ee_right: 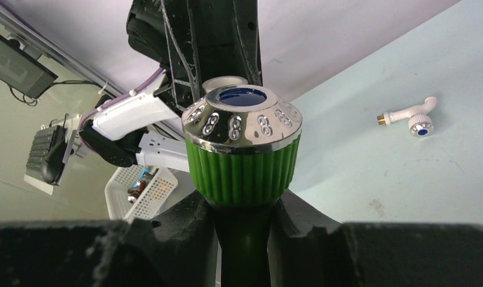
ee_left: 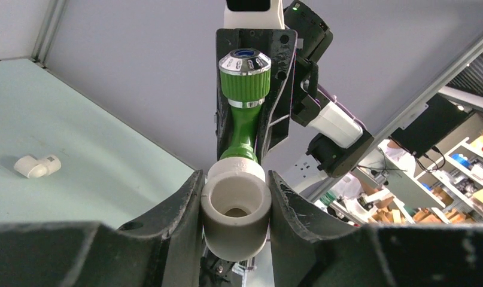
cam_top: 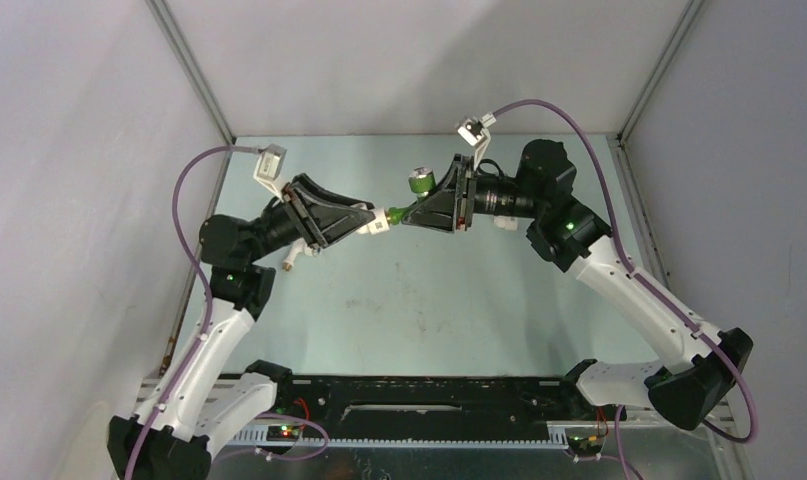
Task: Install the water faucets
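Note:
Above the middle of the table, my left gripper (cam_top: 371,215) is shut on a white pipe fitting (ee_left: 235,209), whose round open end faces the left wrist camera. Opposite it, my right gripper (cam_top: 411,218) is shut on a green faucet (ee_left: 245,128) with a ribbed green knob (ee_right: 243,170) and a chrome, blue-centred cap. The faucet's end meets the fitting between the two grippers, in line with it in the left wrist view. How deep the threaded end sits inside the fitting is hidden.
A white faucet (ee_right: 409,112) with a brass end lies on the table's left part. A white elbow fitting lies on the right part. The table's front middle (cam_top: 399,310) is clear.

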